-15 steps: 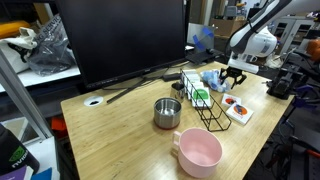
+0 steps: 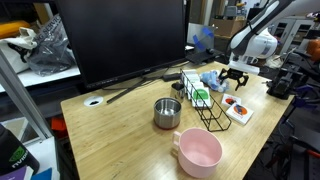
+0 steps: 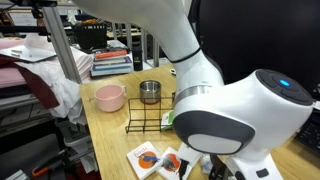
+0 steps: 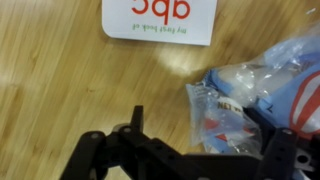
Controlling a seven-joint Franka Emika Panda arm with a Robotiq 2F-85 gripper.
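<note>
A clear plastic bag with blue and red print point(image 4: 300, 85) fills the right side of the wrist view, its crumpled end lying between the fingers of my gripper. Those fingers stand apart, so the fingers are open; one dark fingertip point(image 4: 262, 122) presses against or overlaps the bag. Whether the bag is gripped does not show. From outside, the bluish bag point(image 2: 212, 80) rests on the table by the wire rack, with my gripper point(image 2: 229, 77) low beside it. The arm hides most of the bag in the other exterior view.
A white "abc" book point(image 4: 160, 18) lies flat near the bag. The black wire rack point(image 2: 207, 105) holds packets. A steel pot point(image 2: 167, 113) and a pink bowl point(image 2: 198, 152) stand farther along. Behind is a large black monitor point(image 2: 130, 40). The table's left part is clear.
The arm has shifted slightly at the far end of the table. The pot, bowl and rack have not moved.
</note>
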